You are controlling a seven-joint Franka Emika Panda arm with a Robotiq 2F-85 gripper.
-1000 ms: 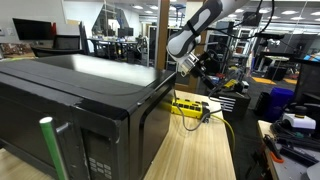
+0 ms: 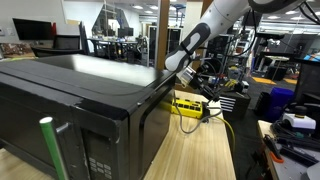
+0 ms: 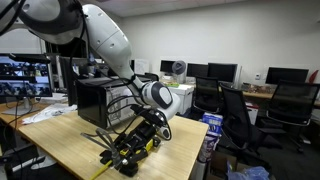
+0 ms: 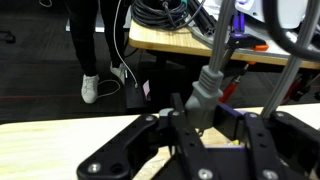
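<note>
My black gripper is shut on a light grey, rod-like piece in the wrist view, its fingers meeting around the lower end. Grey strips run upward from there, past the top edge of that view. In exterior view 1 the gripper is small and dark at the far end of the table, over a yellow object. Exterior view 2 shows dark gripper parts and cables low over the table; they partly cover the yellow object there, and the fingertips are hard to make out.
A large black microwave-like box fills the table's left side in exterior view 1. Bare wooden tabletop lies to its right. Past the table edge, a second bench carries coiled black cable.
Over the last second the arm has shifted in exterior view 1, its white section now sitting lower. The black box and yellow object have stayed in place.
</note>
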